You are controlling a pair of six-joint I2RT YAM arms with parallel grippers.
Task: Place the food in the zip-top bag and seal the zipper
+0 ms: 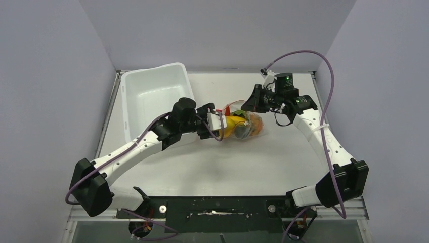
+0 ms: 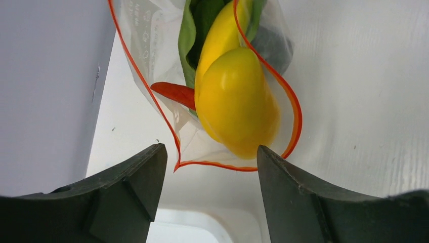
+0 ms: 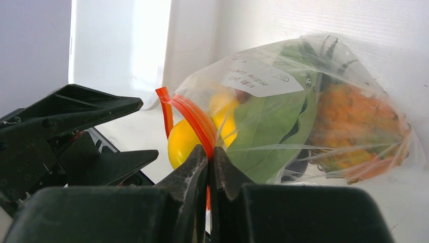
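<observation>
The clear zip top bag [image 3: 263,55] lies on the table with food inside, its orange-red zipper rim [image 2: 292,101] spread wide. A yellow fruit [image 2: 235,98] sits right at the mouth, behind it a yellow long piece [image 2: 222,33], a red pepper [image 2: 174,93] and a green leafy piece [image 3: 270,121]. An orange bumpy item [image 3: 354,126] fills the far end. My right gripper is shut on the bag's rim. At the mouth, my left gripper stands open, its fingers apart, just short of the rim's near edge, with nothing held.
An empty white bin [image 1: 157,98] stands at the left, beneath and behind my left arm. The front of the table [image 1: 217,172] is clear. Grey walls border the left, back and right.
</observation>
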